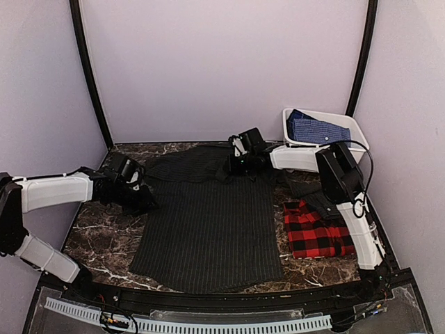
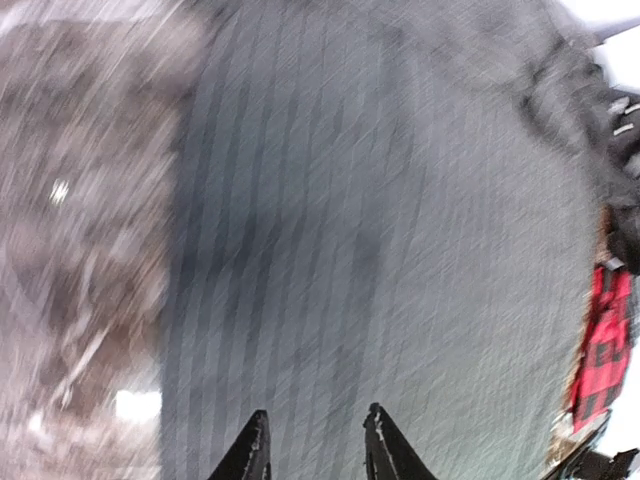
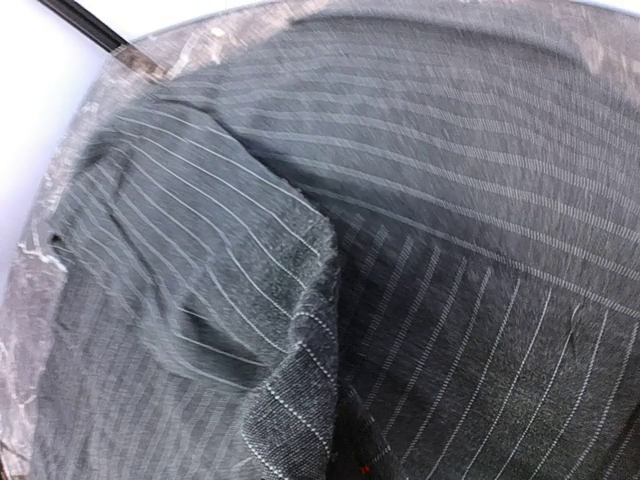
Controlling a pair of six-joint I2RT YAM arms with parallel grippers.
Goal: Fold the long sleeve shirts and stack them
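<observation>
A dark pinstriped shirt [image 1: 212, 229] is spread across the middle of the table, its body toward the front and gathered cloth at the back. At its left side is my left gripper [image 1: 151, 207]; the left wrist view shows its two fingers [image 2: 258, 445] apart above the striped cloth [image 2: 300, 220], with nothing between them. My right gripper [image 1: 231, 171] is at the back part of the shirt. In the right wrist view, a bunched fold [image 3: 295, 400] of the shirt rises to the bottom edge where that gripper is shut on it; its fingers are mostly hidden by cloth.
A red and black plaid garment [image 1: 313, 236] lies folded at the right, with dark cloth [image 1: 321, 203] on top, beneath the right arm. A white bin [image 1: 358, 132] with blue garments [image 1: 320, 131] stands at the back right. Bare marble tabletop [image 1: 104, 240] shows on the left.
</observation>
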